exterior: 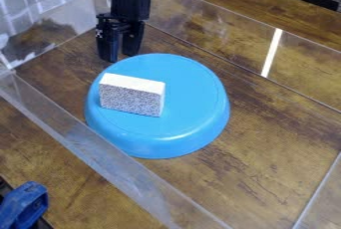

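Note:
A large blue round object [170,125], like an upturned bowl, rests on the wooden floor of a clear-walled enclosure. On it lies a white speckled block [131,96], left of its middle. My black gripper [119,51] is low at the back left, just behind the blue object. Whether its fingers are open or shut I cannot tell.
Clear walls edge the wooden surface [266,133], with free room to the right. A blue item [20,208] sits at the bottom left outside the near wall.

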